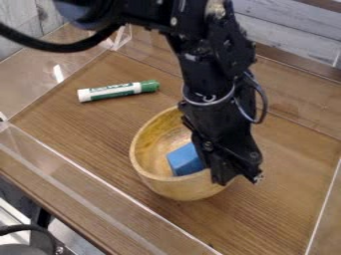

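My black gripper reaches down into the right side of a pale wooden bowl on the wooden table. A blue block lies in the bowl, just left of my fingers and partly hidden by them. The gripper looks shut; what is between the fingertips is hidden by the gripper itself.
A green and white marker lies behind the bowl to the left. The table is clear on the right and at the left front. Raised edges border the table.
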